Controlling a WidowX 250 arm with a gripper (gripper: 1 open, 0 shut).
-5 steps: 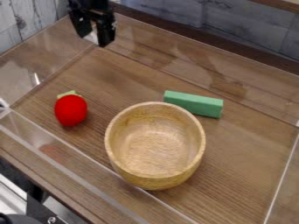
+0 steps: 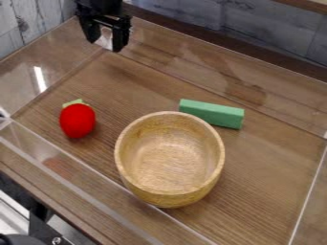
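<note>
My gripper (image 2: pixel 107 33) is at the upper left, raised over the back edge of the wooden table, with its dark arm reaching up out of view; whether it is open or shut is too small to tell. Toward the lower left lies a red round object (image 2: pixel 76 121) with a small pale green tip at its top. A wide tan bowl (image 2: pixel 169 158) sits at the lower middle, empty. Right of the middle lies a green rectangular block (image 2: pixel 212 113), apart from the bowl.
The wooden table (image 2: pixel 269 172) is bare across its back middle and right side. Cables hang beyond its left edge at the lower left.
The objects on the table have not moved.
</note>
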